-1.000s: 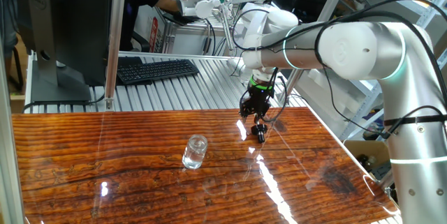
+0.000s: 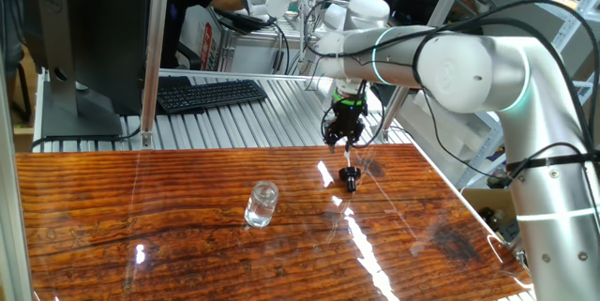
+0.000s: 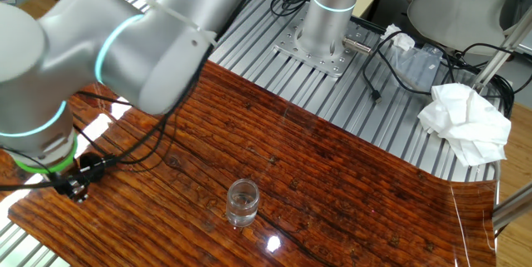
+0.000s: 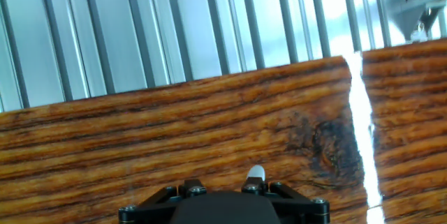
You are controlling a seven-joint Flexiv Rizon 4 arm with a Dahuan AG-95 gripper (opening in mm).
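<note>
A clear glass holding some clear liquid stands upright on the glossy wooden table, and the same glass shows in exterior view 2. To its right and farther back, my gripper is low over the table near the far edge. Below the gripper is a small black item, with a pale strip between the two; whether they touch is unclear. In the wrist view my gripper has dark finger parts apart at the bottom, with a pale rounded tip by the right one. Their grip is hidden.
A keyboard and a monitor are behind the table on the ribbed metal surface. Crumpled white tissue or bag lies at the back right in exterior view 2. Most of the wooden table is bare.
My gripper has risen slightly since a second ago, and a longer pale strip shows above the black item. The glass stays where it was.
</note>
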